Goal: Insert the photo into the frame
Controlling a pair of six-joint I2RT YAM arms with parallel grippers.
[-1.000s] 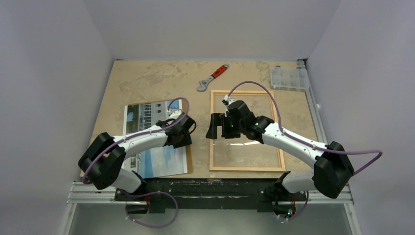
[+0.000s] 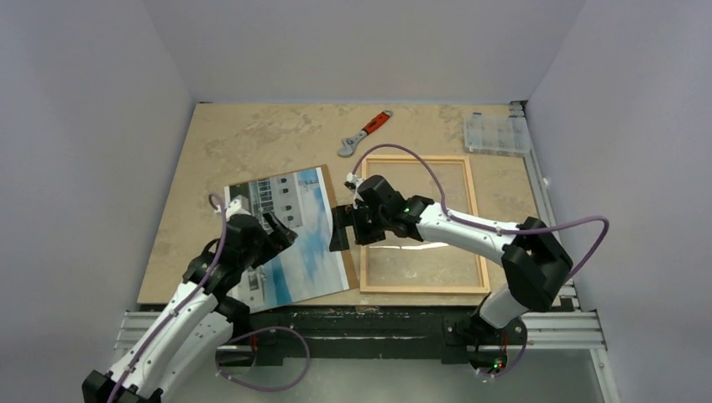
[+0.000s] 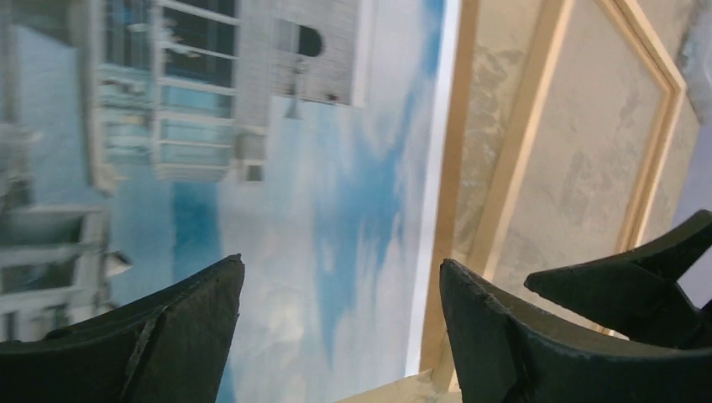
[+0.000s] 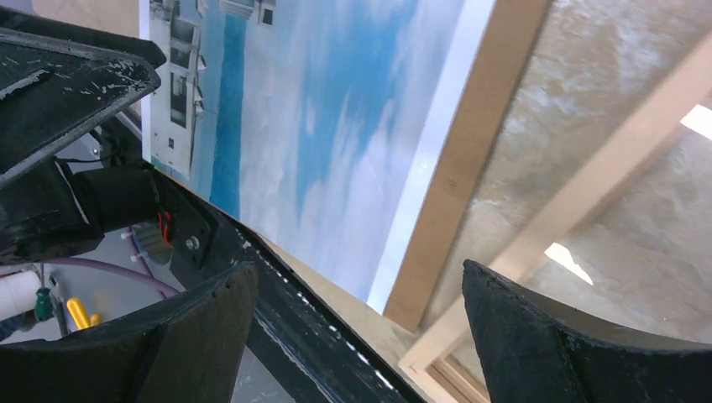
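The photo [image 2: 298,269], printed with blue sky and white buildings, lies on a brown board [image 2: 348,273] left of the wooden frame [image 2: 481,227] with its clear pane. My left gripper [image 2: 281,235] is over the photo's middle, its fingers apart with nothing seen between them; in the left wrist view they stand above the print. My right gripper [image 2: 344,231] stands open in the gap between the photo and the frame, above the board's right edge, empty. In the right wrist view the photo's white border [image 4: 411,210] runs along the board's edge.
A red-handled wrench [image 2: 374,124] lies at the back. A clear compartment box [image 2: 495,132] sits at the back right. The back-left table top is free. The table's front edge borders the photo and frame.
My left arm has drawn back and turned toward the front left. My right gripper has shifted left toward the photo. The photo and board moved slightly right and tilted since a second ago.
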